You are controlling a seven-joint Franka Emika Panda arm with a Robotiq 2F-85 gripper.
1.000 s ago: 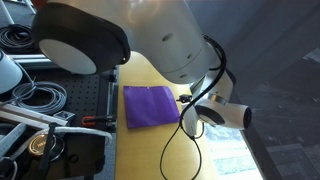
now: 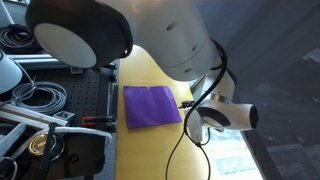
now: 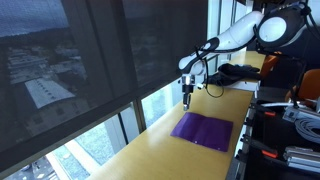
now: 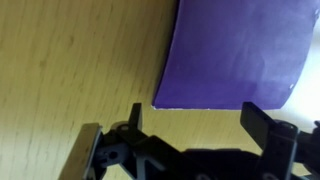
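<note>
A flat purple cloth [image 2: 151, 106] lies on the wooden table [image 2: 142, 150]. In exterior view 2 the cloth [image 3: 203, 131] shows as a dark purple sheet, with my gripper [image 3: 187, 102] above the table close to its far left corner. The wrist view has the cloth [image 4: 238, 55] beyond my fingers, its near edge running just past their tips. My gripper stands open, fingers wide apart, with nothing between them. In exterior view 1 the arm hides most of the gripper.
Left of the table in exterior view 1, a black pegboard cart [image 2: 85, 92] holds coiled cables [image 2: 38, 97] and tools. Window blinds [image 3: 75, 70] run along the other side. Much of the tabletop is bare.
The arm's wrist end has shifted slightly right and down in exterior view 1, and its hanging cable has swung. The cloth has stayed where it was.
</note>
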